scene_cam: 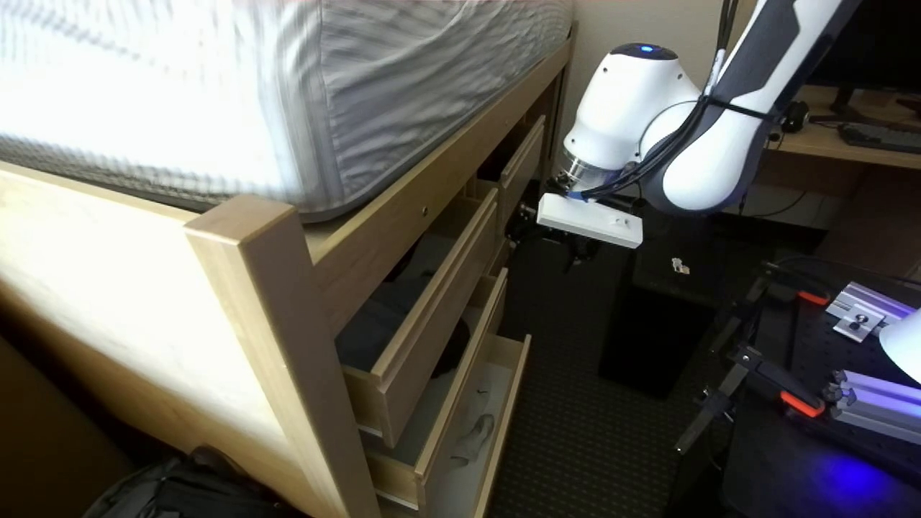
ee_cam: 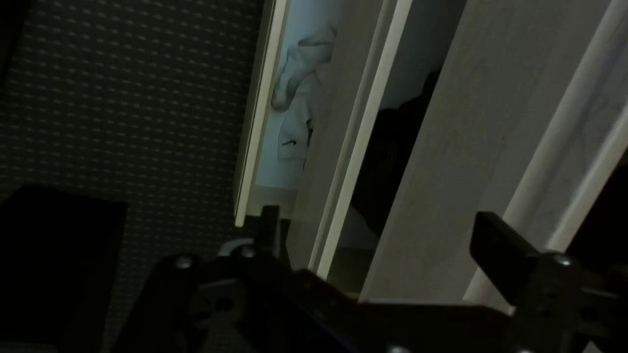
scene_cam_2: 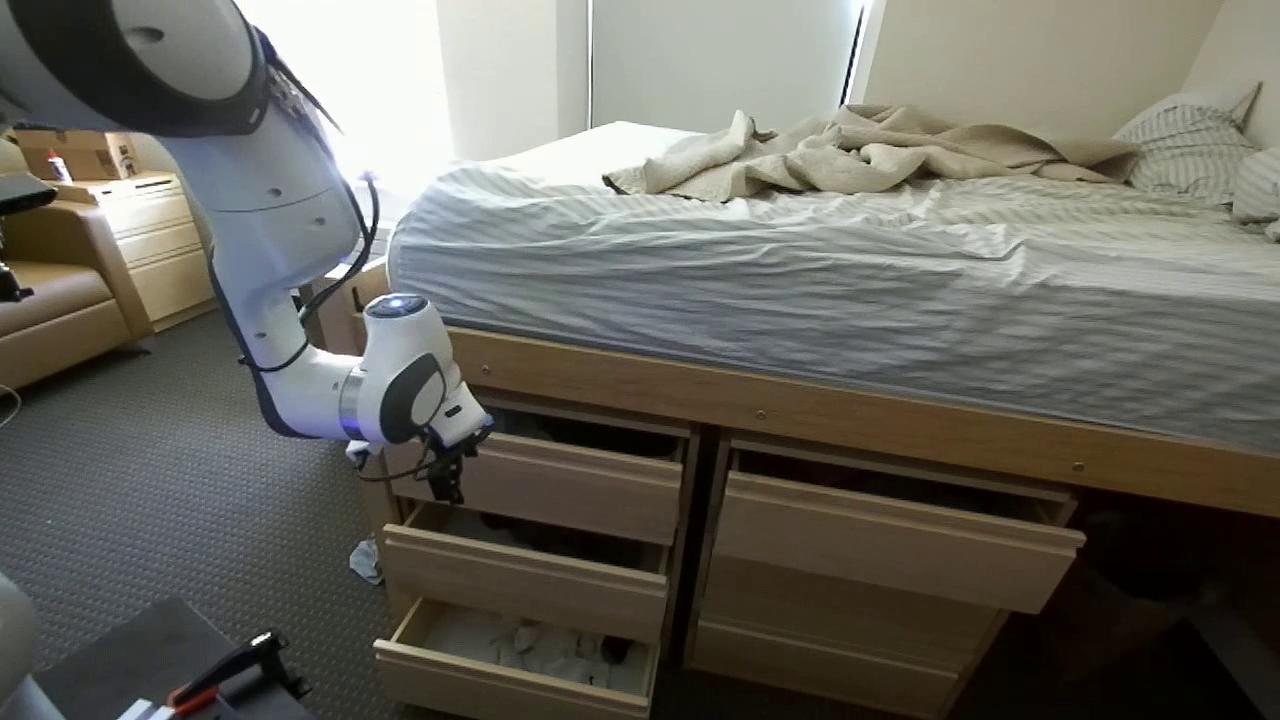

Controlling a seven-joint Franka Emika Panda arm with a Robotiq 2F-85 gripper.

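Observation:
My gripper is open, its two fingers wide apart with nothing held between them. In the second exterior view the gripper (scene_cam_2: 447,482) hangs beside the top drawer (scene_cam_2: 576,480) of the left stack, near that drawer's left end. Below it, the middle drawer (scene_cam_2: 528,570) and the bottom drawer (scene_cam_2: 504,682) are both pulled out. Pale clothing (ee_cam: 300,82) lies inside the bottom drawer, and dark clothing (ee_cam: 397,147) shows in the middle one. From the first exterior view, the fingers are dark and partly hidden behind the white camera box (scene_cam: 589,219).
A further drawer (scene_cam_2: 888,546) stands out in the right stack. The bed (scene_cam: 233,95) rises above the drawers. A black box (scene_cam: 660,319) stands on the floor opposite them, and a dark table with clamps (scene_cam: 803,401) is at right. Carpet (scene_cam: 552,414) lies clear between.

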